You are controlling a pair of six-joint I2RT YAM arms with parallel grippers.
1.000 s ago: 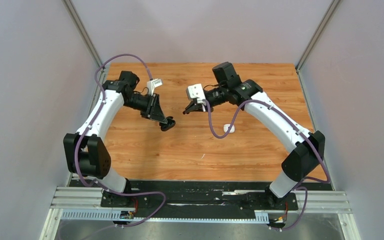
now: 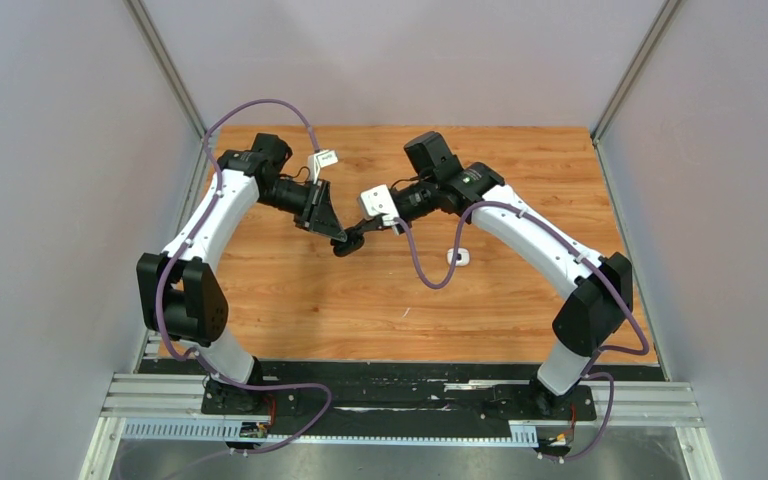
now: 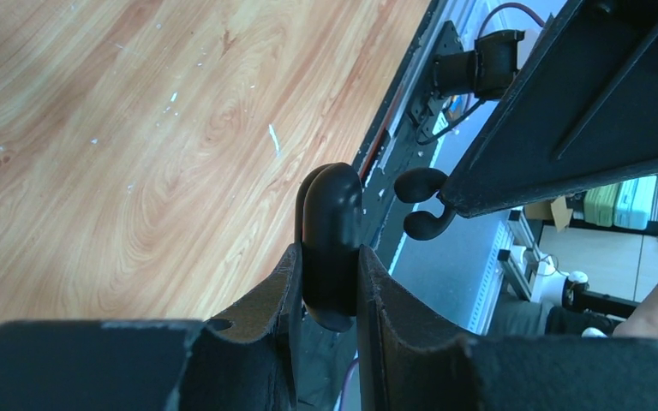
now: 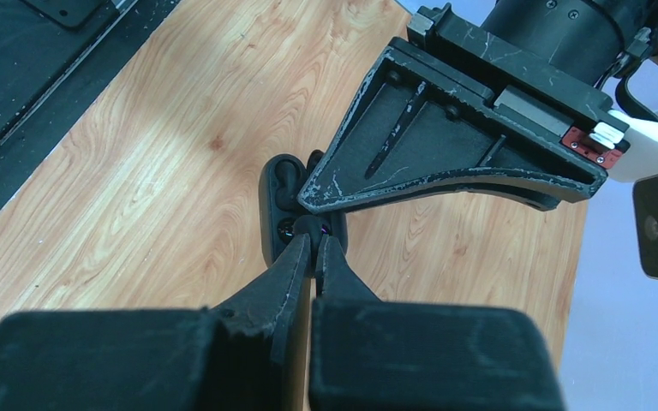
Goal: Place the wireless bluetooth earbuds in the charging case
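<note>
My left gripper (image 2: 338, 236) is shut on the black charging case (image 3: 332, 231), holding it above the table. In the right wrist view the case (image 4: 272, 201) shows its inner side, with hollows facing that camera; the left gripper's finger covers part of it. My right gripper is shut, its tips over the lower part of the case. A small black earbud (image 3: 420, 185) sticks out from its fingertips in the left wrist view, and a dark rounded end shows at them in the right. The earbud does not touch the case.
A small white object (image 2: 458, 257) lies on the wooden table (image 2: 390, 320), right of the grippers. The two grippers are close together over the middle left of the table. The front of the tabletop is clear apart from small scraps.
The right gripper has moved left toward the case. The left gripper has carried the case slightly right and toward the back, so that case and right fingertips now meet or overlap from above.
</note>
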